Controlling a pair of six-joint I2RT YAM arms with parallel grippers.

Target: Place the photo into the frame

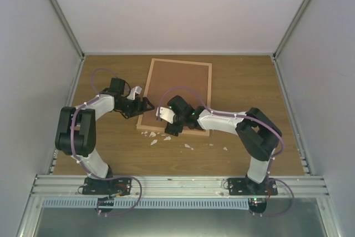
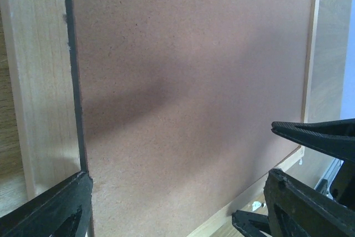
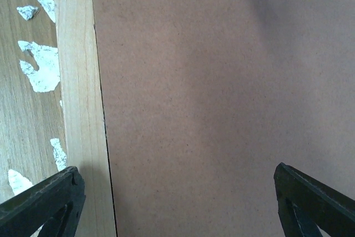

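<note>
A wooden frame [image 1: 209, 81] filled with a plain brown board [image 1: 178, 76] lies mid-table; no picture side shows. My left gripper [image 1: 144, 105] is over the frame's left side, fingers apart; in the left wrist view a finger [image 2: 55, 215] meets the rim [image 2: 39, 81] beside a dark gap along the board. My right gripper [image 1: 171, 129] is open over the bottom edge; in the right wrist view its fingers straddle the wooden strip [image 3: 80, 92] and board [image 3: 183, 98], nothing held.
Several pale torn scraps [image 1: 154, 141] lie on the table along the frame's front edge. Bare wood [image 1: 244, 76] is clear right of the frame. Walls surround the table.
</note>
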